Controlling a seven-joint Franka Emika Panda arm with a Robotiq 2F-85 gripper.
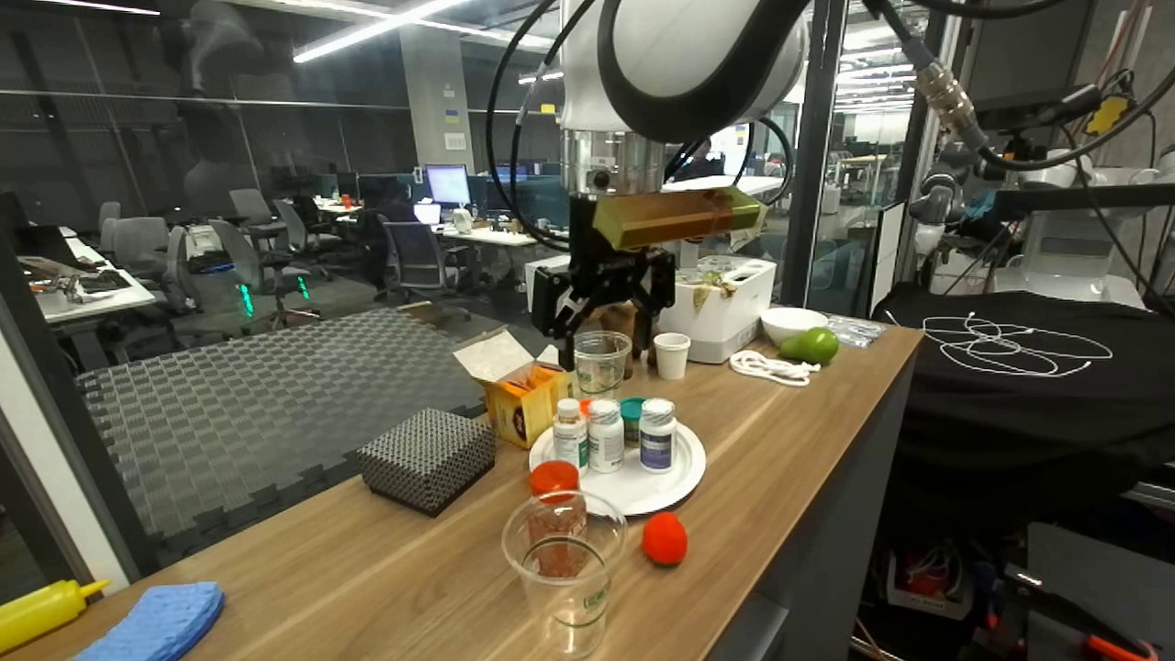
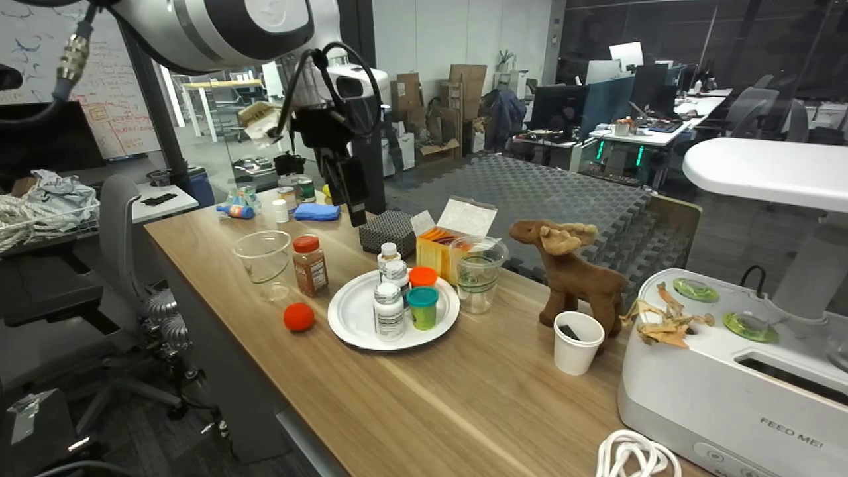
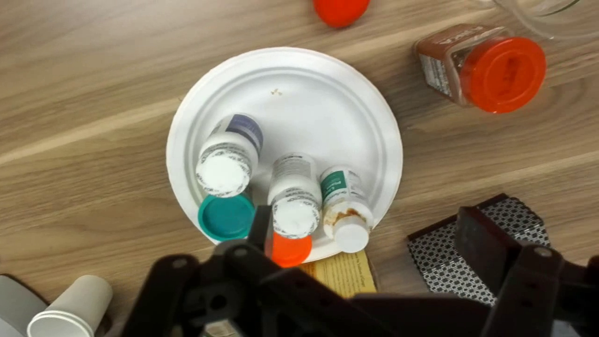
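Observation:
On the white plate (image 3: 331,95) stand three white bottles: a purple-labelled bottle (image 3: 224,174), a middle bottle (image 3: 295,211) and a green-labelled bottle (image 3: 345,202). Also there are a teal-lidded jar (image 2: 423,310) and an orange-lidded container (image 3: 290,249), the latter partly hidden by a bottle in the wrist view. My gripper hangs well above the table, open, with its fingers (image 3: 483,241) wide apart and nothing held between them. From exterior view 1 the gripper (image 1: 609,321) appears higher than the bottles' caps.
A red-lidded spice jar (image 2: 310,265), a clear cup (image 2: 264,258) and a red ball (image 2: 299,317) surround the plate. The yellow box (image 1: 526,406), another clear cup (image 2: 478,270) and black patterned box (image 1: 430,457) stand behind. Bare wood lies right of the plate in exterior view 2.

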